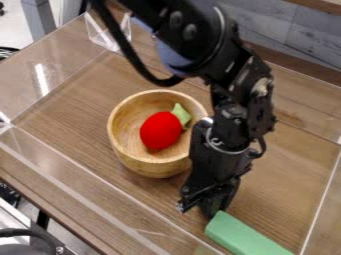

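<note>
My black gripper points down at the table, low beside the near end of a light green block in the lower right. Its fingers are close together, shut, with nothing visible between them. Just left of the gripper sits a wooden bowl holding a red ball-like object and a small green piece.
The wooden table is clear to the left of the bowl and to the right of the arm. A clear plastic object stands at the far left back. The table's edge runs along the lower left.
</note>
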